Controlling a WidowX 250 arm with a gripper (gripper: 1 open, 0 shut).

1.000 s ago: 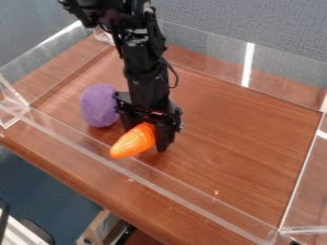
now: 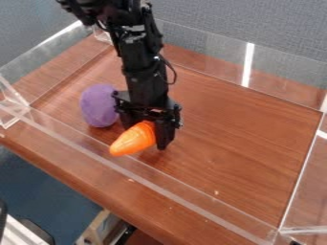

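My black gripper (image 2: 152, 125) reaches down from the top of the camera view to the wooden table, left of the middle. At its fingertips is an orange carrot-like object (image 2: 132, 141), lying at a slant with its front end toward the lower left and its rear end hidden by the gripper. Whether the fingers are closed on it is hard to tell. A purple round object (image 2: 98, 103), like an eggplant, lies just to the left of the gripper.
Clear plastic walls (image 2: 250, 65) border the wooden tabletop (image 2: 250, 153). The right and back parts of the surface are free. Beyond the front left edge lies a dark blue floor (image 2: 38, 187).
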